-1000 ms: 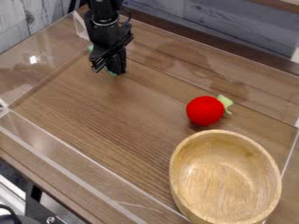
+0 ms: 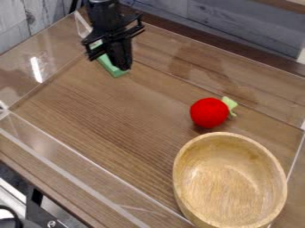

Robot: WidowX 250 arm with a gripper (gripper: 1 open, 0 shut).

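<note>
The black arm reaches down from the top of the view, its gripper [image 2: 119, 46] raised just above and behind a green object [image 2: 111, 65] lying on the wooden table at upper left. Whether anything is between the fingers is hard to see; the green object appears to lie below them. A red tomato-like object [image 2: 209, 112] with a green stem rests at the right. A large tan bowl [image 2: 230, 181] sits at the bottom right.
The wooden table [image 2: 102, 134] is otherwise clear through its middle and left. A raised edge runs along the back right, and dark cables lie beyond the table at bottom left.
The gripper has moved up and back from its lower position, uncovering the green object. The red object and the bowl have not moved.
</note>
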